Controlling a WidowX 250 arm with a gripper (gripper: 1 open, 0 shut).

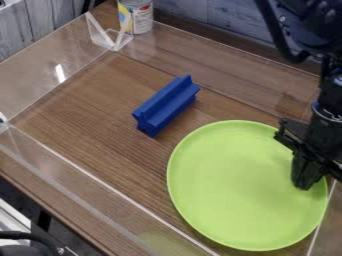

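A large lime-green plate (234,195) lies on the wooden table (80,120) in the lower right. My black gripper (305,172) is low over the plate's right edge, its fingertips close together at the rim; whether anything thin is between them is hard to see. A blue block (166,105) with a groove along it lies behind and to the left of the plate.
A can (135,15) and a clear triangular bracket (110,35) stand at the back left. Clear walls line the left and front edges, and a wooden back wall runs along the top. The table's middle left is bare.
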